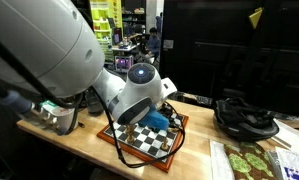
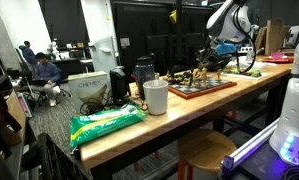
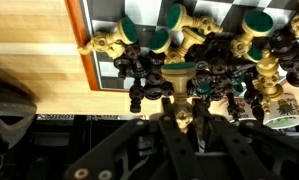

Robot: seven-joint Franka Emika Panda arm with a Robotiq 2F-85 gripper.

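In the wrist view my gripper is shut on a gold-coloured chess piece (image 3: 179, 73), whose green felt base faces the camera. Below it a heap of light and dark chess pieces lies across the edge of the chessboard (image 3: 76, 40); a dark pawn-like piece (image 3: 136, 97) is at the heap's left side. In the first exterior view the arm hangs over the chessboard (image 1: 141, 153) and hides the gripper's fingers. A few light pieces (image 1: 166, 146) stand on the board there. The second exterior view shows the board (image 2: 204, 95) near the table's far end.
A black bag (image 1: 247, 118) and patterned papers (image 1: 251, 163) occupy the right of the table. A white bucket (image 2: 155, 96) and a green packet (image 2: 107, 123) are nearer the second camera. Bare wood (image 3: 39, 60) shows left of the board in the wrist view.
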